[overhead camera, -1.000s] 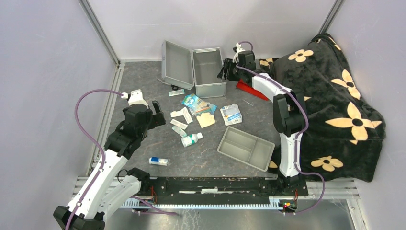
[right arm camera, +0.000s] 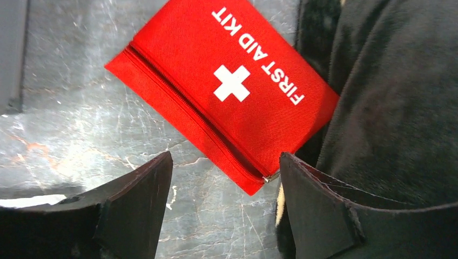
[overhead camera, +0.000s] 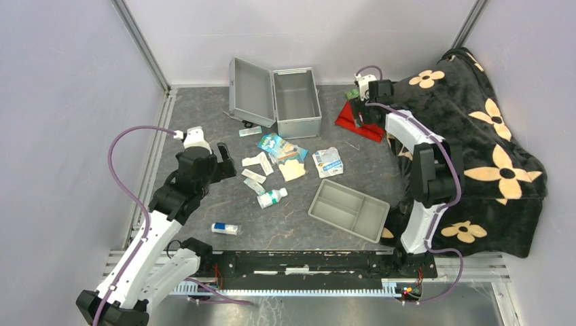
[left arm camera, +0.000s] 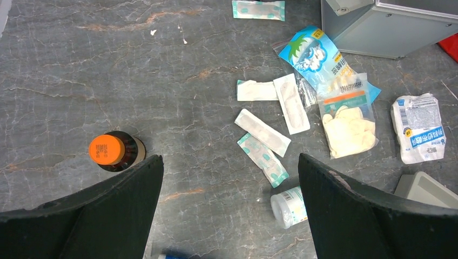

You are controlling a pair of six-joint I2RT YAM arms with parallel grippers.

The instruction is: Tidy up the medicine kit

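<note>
The grey medicine box (overhead camera: 299, 127) stands at the back with its lid (overhead camera: 253, 92) swung open to the left. To its right a red first aid pouch (right arm camera: 216, 91) lies flat on the table, white cross up. My right gripper is open above the pouch, nothing between its fingers. At the left, my left gripper hangs open and empty over the table. Below it are a brown bottle with an orange cap (left arm camera: 108, 150), a white bottle (left arm camera: 289, 208) and wrapped strips (left arm camera: 263, 133). Further right lie a blue packet (overhead camera: 274, 144), a cotton bag (overhead camera: 293, 169) and a white packet (overhead camera: 328, 163).
An empty grey divided tray (overhead camera: 349, 210) sits at the front right. A dark flowered blanket (overhead camera: 486, 156) covers the right side, right up against the pouch. A white tube with a blue band (overhead camera: 225, 229) lies at the front left.
My right gripper has moved from beside the box's right edge to over the red pouch. The left arm has stayed still.
</note>
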